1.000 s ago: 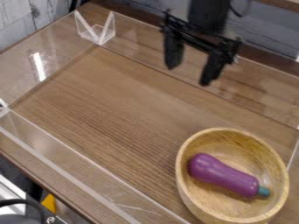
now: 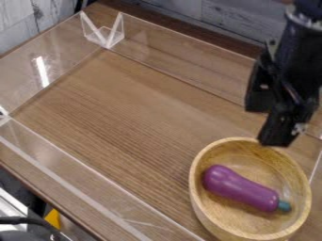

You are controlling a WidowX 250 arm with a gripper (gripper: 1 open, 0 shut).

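My gripper (image 2: 277,118) is a dark mass at the upper right, large and blurred, its tips above a round tan bowl (image 2: 205,188). In the bowl lies a purple eggplant (image 2: 239,188) with a green stem end at lower right. The dark gripper appears open; nothing is visible held in it.
A wooden table (image 2: 113,113) fills most of the view, clear on the left and middle. A clear plastic object (image 2: 104,30) stands at the back left. The table's edges show along the back and the left.
My gripper has moved from the back right toward the front, coming lower in the view and nearer the bowl. The bowl and eggplant look unchanged.
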